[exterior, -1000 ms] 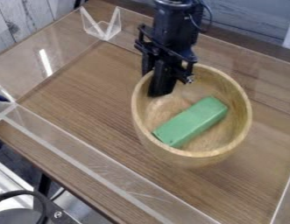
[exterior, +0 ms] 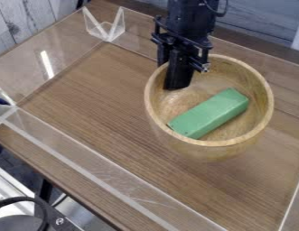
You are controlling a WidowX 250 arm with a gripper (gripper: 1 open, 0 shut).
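Observation:
A round wooden bowl (exterior: 225,137) holds a green rectangular block (exterior: 209,114). My black gripper (exterior: 176,79) is shut on the bowl's upper-left rim, with the arm reaching up to the top edge of the view. The fingertips are partly hard to make out against the dark body of the gripper.
The wooden tabletop (exterior: 91,126) is mostly clear on the left and front. A clear angular plastic piece (exterior: 105,25) is at the top left. Clear strips run along the table, and dark cables (exterior: 25,206) lie at the bottom left.
The gripper and bowl have shifted right over the last second, with the green block moving along inside the bowl.

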